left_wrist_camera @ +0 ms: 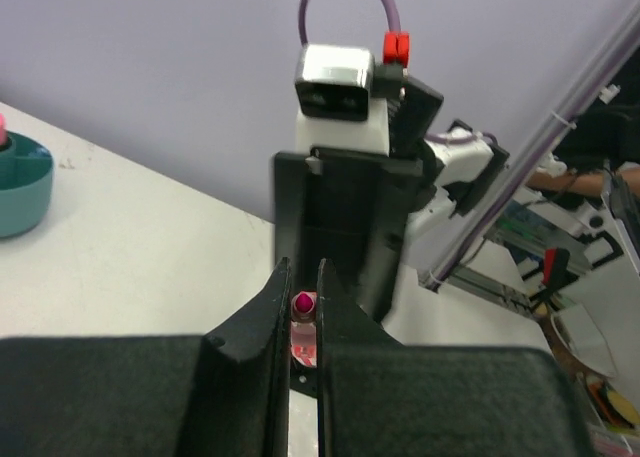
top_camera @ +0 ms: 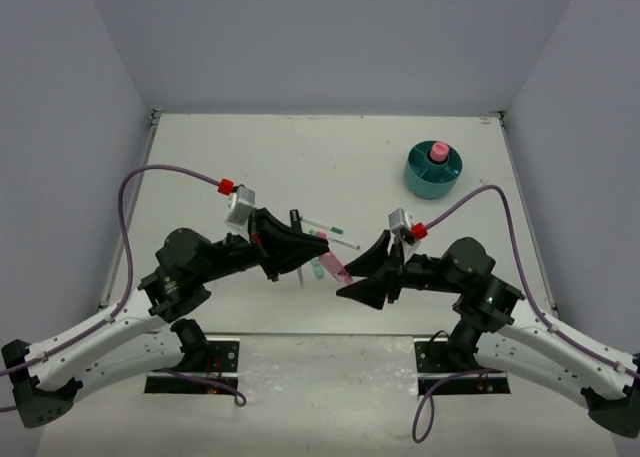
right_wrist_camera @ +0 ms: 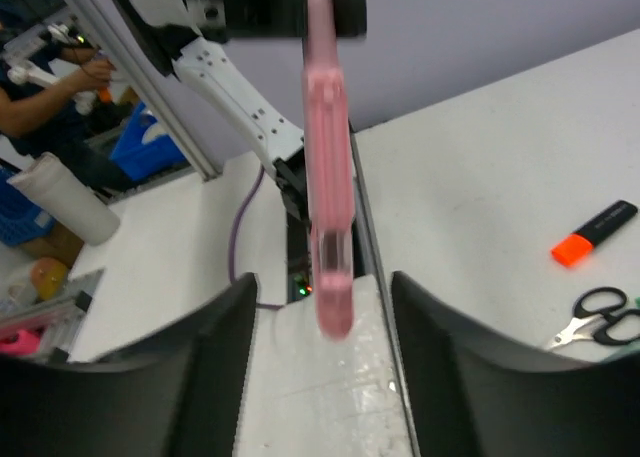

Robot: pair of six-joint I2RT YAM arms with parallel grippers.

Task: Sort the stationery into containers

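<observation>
A pink marker-like stick (top_camera: 336, 266) spans the space between the two arms above the table. My left gripper is shut on one end, and the stick's dark pink tip (left_wrist_camera: 303, 303) shows between its fingers. The free end of the pink stick (right_wrist_camera: 332, 197) reaches between the spread fingers of my right gripper, which is open with a gap on both sides. Far right stands a round teal divided container (top_camera: 430, 189) with a pink item (top_camera: 439, 152) in it.
Under the grippers lie a black pen (top_camera: 295, 220), a green-ended pen (top_camera: 322, 226) and a red-ended pen (top_camera: 345, 243). In the right wrist view are an orange-and-black highlighter (right_wrist_camera: 594, 233) and black-handled scissors (right_wrist_camera: 590, 323). The back of the table is clear except for the teal container at the right.
</observation>
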